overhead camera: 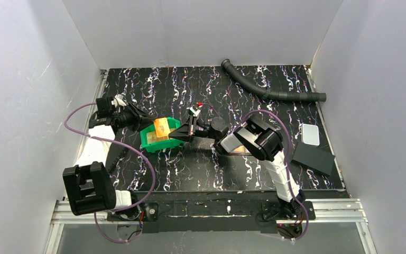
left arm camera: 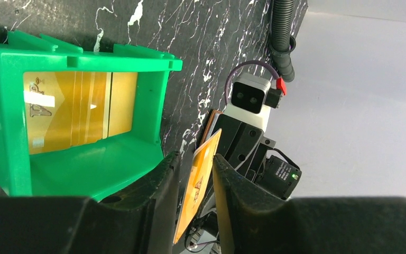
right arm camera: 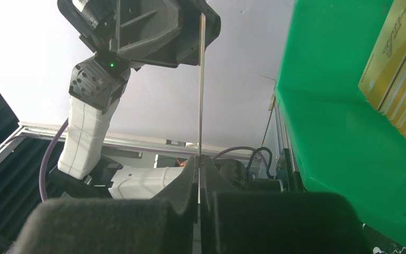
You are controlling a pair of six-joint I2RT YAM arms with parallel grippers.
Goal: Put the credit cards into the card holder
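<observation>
A yellow-orange card (overhead camera: 162, 127) is held above the green bin, between my two grippers. My right gripper is shut on one end of the card, which appears edge-on in the right wrist view. At the card's other end, my left gripper stands open, its fingers on either side of the card (left arm camera: 196, 185) with a gap still showing. More gold cards (left arm camera: 63, 108) lie inside the green bin (left arm camera: 100, 63). Partly hidden under the right arm is a flat brown-edged item (overhead camera: 239, 150); whether it is the card holder I cannot tell.
A black corrugated hose (overhead camera: 267, 92) runs along the back right. On the right side lie a white rectangular piece (overhead camera: 310, 134) and a dark flat box (overhead camera: 313, 158). The table's middle back and its front centre are clear.
</observation>
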